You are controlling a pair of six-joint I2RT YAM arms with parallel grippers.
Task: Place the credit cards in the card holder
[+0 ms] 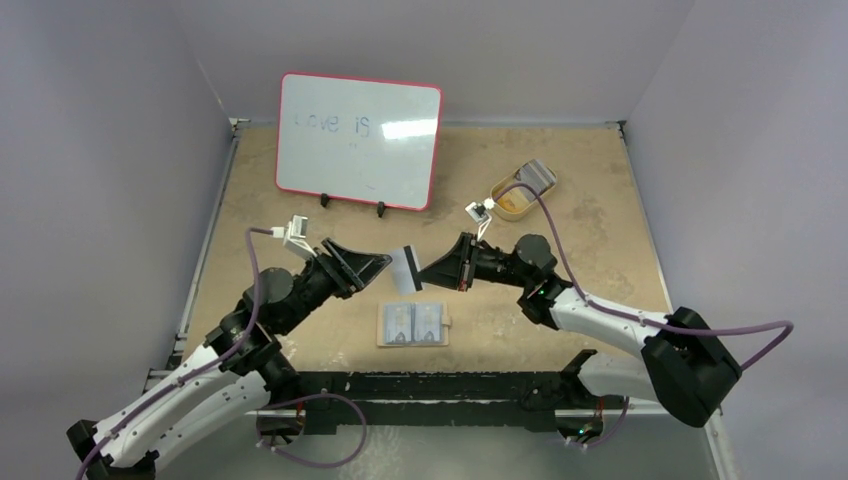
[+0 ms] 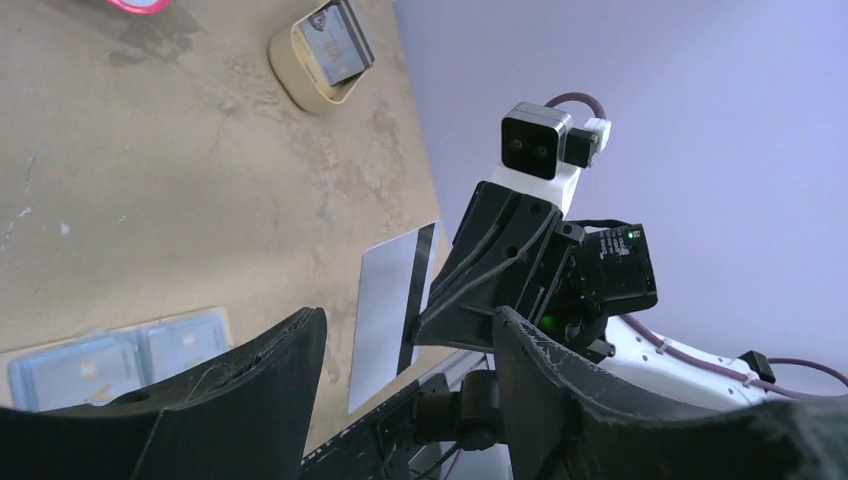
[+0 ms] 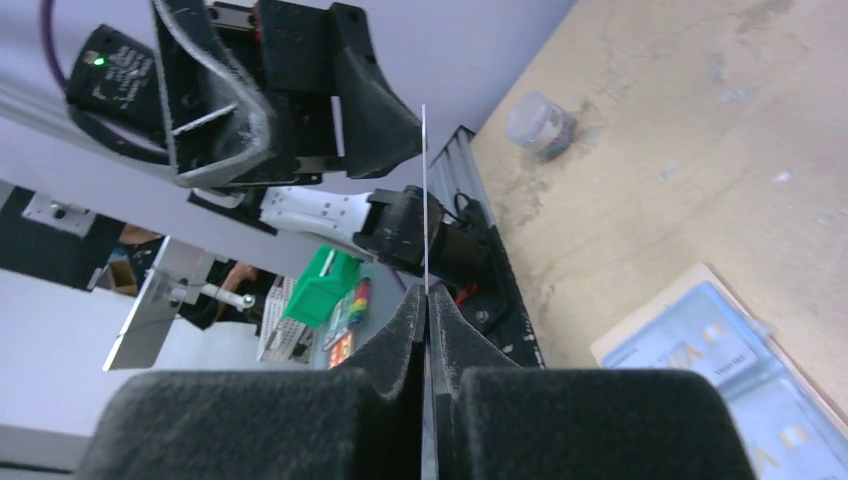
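Observation:
A white card with a dark stripe (image 1: pixel 401 270) hangs in the air between the two arms, and my right gripper (image 1: pixel 422 273) is shut on its edge. From the right wrist view the card (image 3: pixel 425 200) appears edge-on, a thin line rising from the closed fingertips. My left gripper is part open and faces the card's free side; nothing is gripped between its fingers. Below them the open card holder (image 1: pixel 413 324) lies flat on the table, with clear pockets. More cards (image 2: pixel 335 42) stand in a beige box (image 2: pixel 292 68) at the back right.
A whiteboard with a red frame (image 1: pixel 360 140) stands at the back left. A small clear tub (image 3: pixel 541 124) shows on the table in the right wrist view. The table between the holder and the box is bare.

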